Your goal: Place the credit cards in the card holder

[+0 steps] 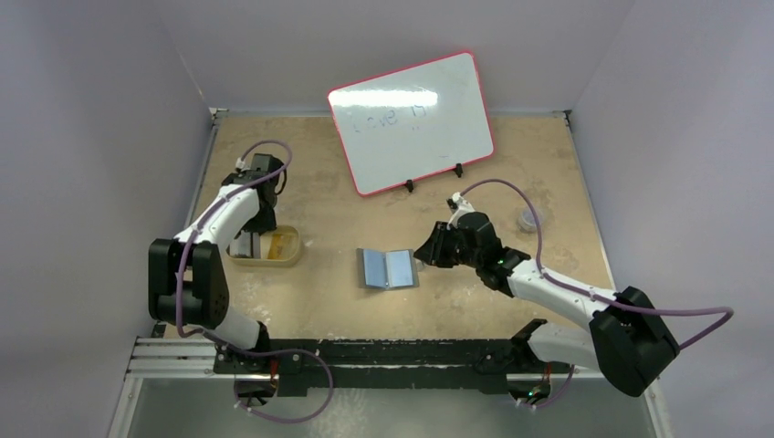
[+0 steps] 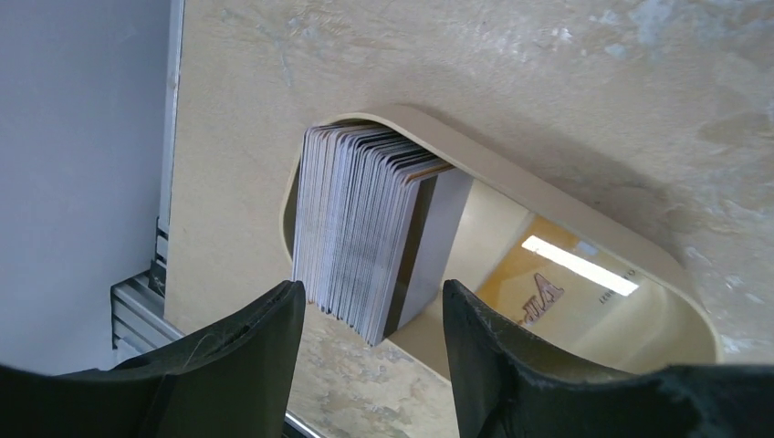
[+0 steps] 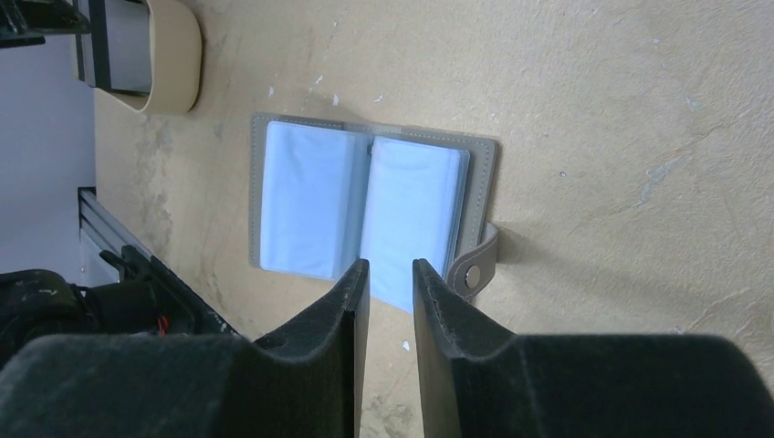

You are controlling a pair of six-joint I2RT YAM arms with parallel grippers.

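A thick row of cards point(image 2: 365, 219) stands on edge in the left end of a cream tray point(image 2: 584, 219). Above that stack, my left gripper is open, with no card held between its fingers. The card holder point(image 3: 484, 164) lies spread open mid-table, grey outside with pale blue sleeves point(image 3: 411, 201) and a snap strap on its right. My right gripper hovers by the holder's near right side, its fingers parted by a small gap and nothing between them. Whether the sleeves contain cards cannot be made out.
Inside the tray's other end lies a flat yellowish card or label point(image 2: 538, 283). A whiteboard point(image 1: 415, 119) leans at the back, and a small clear round container point(image 1: 529, 219) sits at the right. Table space around the holder is bare.
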